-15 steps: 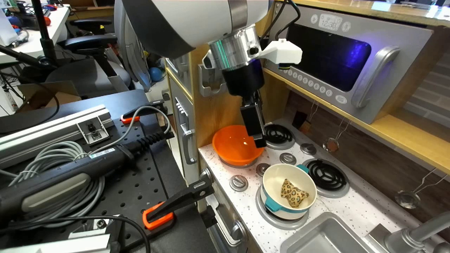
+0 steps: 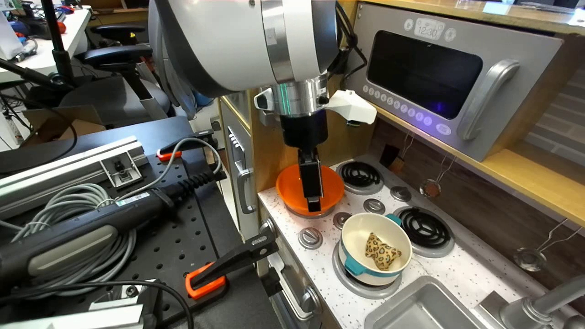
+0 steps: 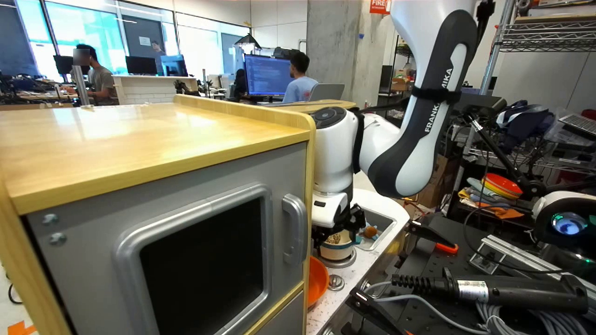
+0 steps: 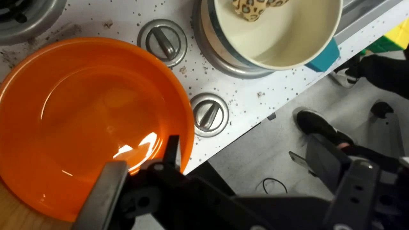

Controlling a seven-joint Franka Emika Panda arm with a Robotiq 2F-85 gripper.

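My gripper (image 2: 313, 204) points down over the orange bowl (image 2: 285, 192), seen edge-on in exterior view 1. In the wrist view the gripper stands open, its two fingers wide apart with nothing between them. The left fingertip (image 4: 172, 149) overlaps the bowl's rim in that view; whether it touches cannot be told. The orange bowl (image 4: 103, 111) is empty, resting at the stove's back corner. A leopard-print toy (image 2: 382, 252) lies in the cream pot with teal handles (image 2: 352, 233), on the near burner. Exterior view 2 shows only the side of the bowl (image 3: 318, 282).
The wooden cabinet side (image 2: 268, 142) rises right behind the bowl. A microwave (image 2: 351, 82) overhangs the stove's far side. Stove knobs (image 2: 310, 237) stand between bowl and pot, and a sink (image 2: 433, 299) lies nearer. Tools and cables crowd the black table (image 2: 192, 230).
My gripper has moved left and a little lower in exterior view 1, from the bowl's right edge to in front of its middle, and is now more upright. Bowl, pot and toy have not moved.
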